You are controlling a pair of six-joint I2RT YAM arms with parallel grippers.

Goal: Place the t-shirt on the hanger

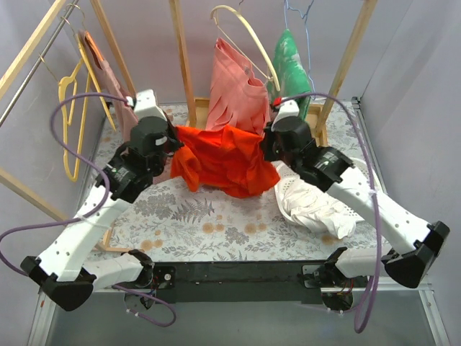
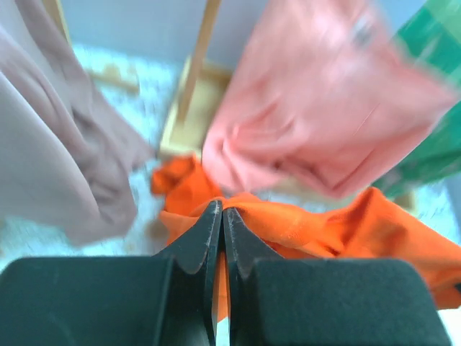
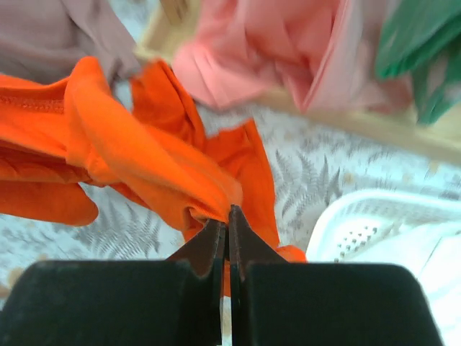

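Observation:
The orange-red t-shirt (image 1: pixel 227 160) is stretched out between my two grippers, bunched and raised off the table. My left gripper is shut on a fold of its cloth, and orange fabric shows right at the fingertips. On the other side, my right gripper is also shut on the shirt, with the cloth gathered at its tips. A bare yellow hanger (image 1: pixel 66 122) hangs from the rail on the left, beyond my left arm. The shirt's neck and sleeves cannot be told apart in the folds.
A pink garment (image 1: pixel 234 90) on a pale hanger (image 1: pixel 253 34) and a green garment (image 1: pixel 289 68) hang behind the shirt. A mauve garment (image 1: pixel 108 72) hangs at the left. White cloth fills the white basket (image 1: pixel 371 173) on the right. The front table is clear.

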